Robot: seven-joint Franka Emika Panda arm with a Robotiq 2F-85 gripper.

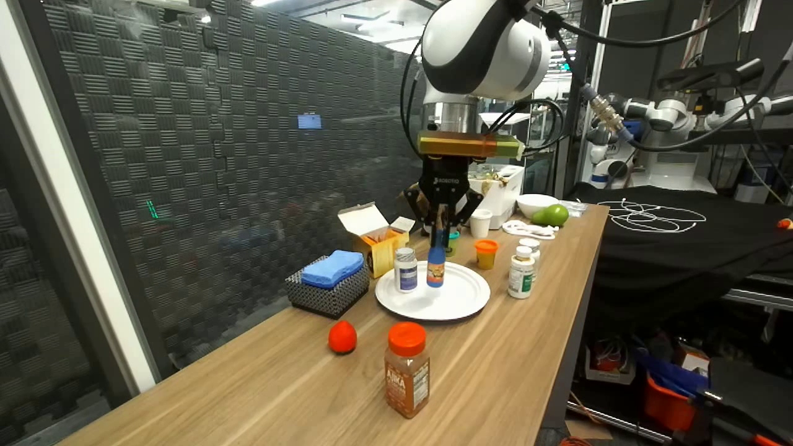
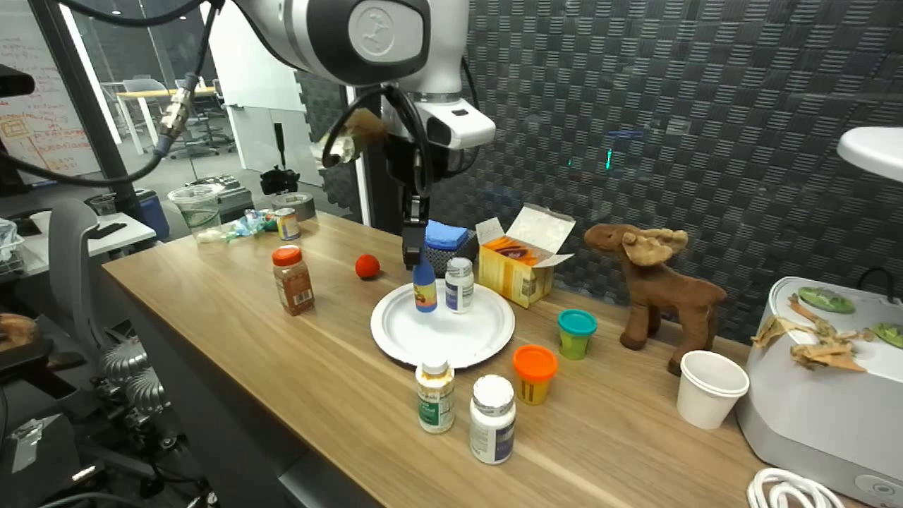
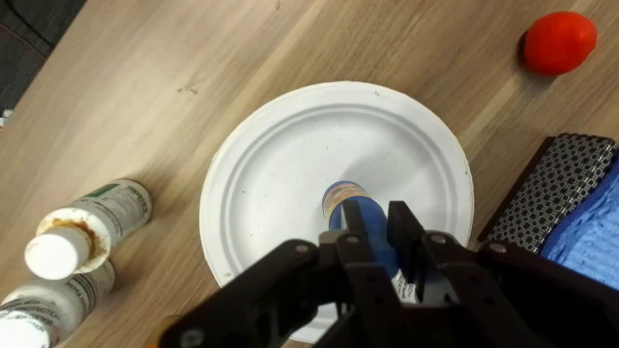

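Observation:
A slim blue bottle (image 1: 436,269) with a colourful label is held upright over the white plate (image 2: 398,334). My gripper is shut on its upper part, one finger at each side. In exterior view 2 the blue bottle (image 2: 425,291) appears just left of a white pill bottle (image 2: 459,288) that stands on the plate. Whether the blue bottle's base touches the plate, I cannot tell. From the wrist, the pill bottle is mostly hidden behind my fingers (image 3: 404,238), while the plate's upper part in that view lies bare.
Two white bottles (image 2: 436,398) (image 2: 492,420) and an orange-lidded tub (image 2: 535,372) stand beside the plate. A yellow box (image 1: 383,249), a dark basket with a blue cloth (image 1: 332,270), a red ball (image 1: 342,337) and a red-lidded spice jar (image 1: 407,371) surround it.

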